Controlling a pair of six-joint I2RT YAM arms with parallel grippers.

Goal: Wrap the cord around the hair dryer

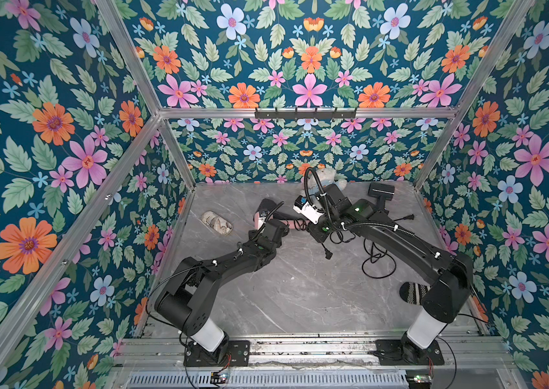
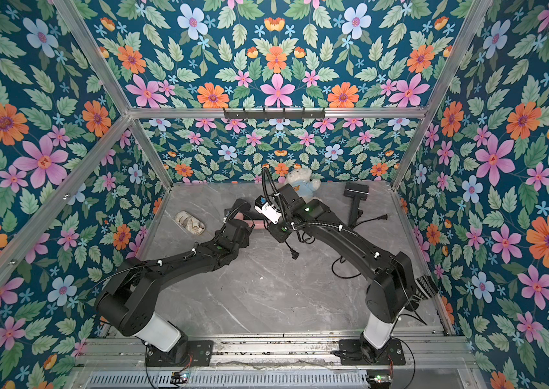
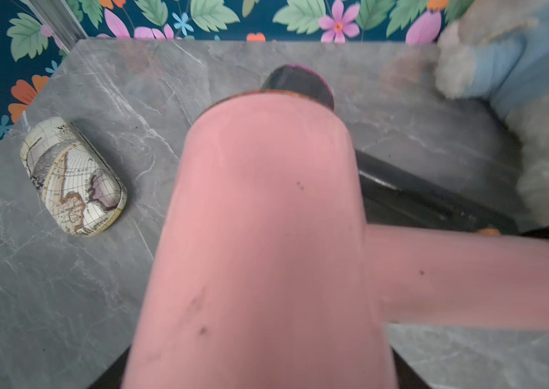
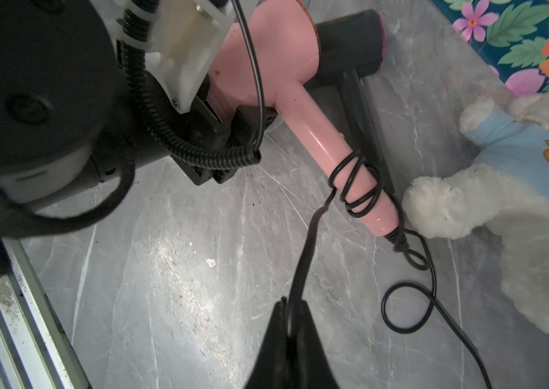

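Note:
The pink hair dryer (image 4: 262, 55) lies at the back middle of the table. In the left wrist view its barrel (image 3: 268, 246) fills the centre and hides most of my left gripper, which is at the barrel; whether its fingers press on it is hidden. Several loops of black cord (image 4: 356, 184) go around the lower handle. One strand of this cord runs from the loops to my right gripper, shut with the strand between its fingertips, apart from the handle. More cord (image 4: 446, 311) trails from the handle's end.
A dark long-handled object (image 4: 368, 129) lies along the dryer. Close to the handle is a plush toy (image 4: 514, 188). A map-patterned case (image 3: 80, 181) sits at left, a black brush-like object (image 1: 381, 191) at back right. The front middle of the table is clear.

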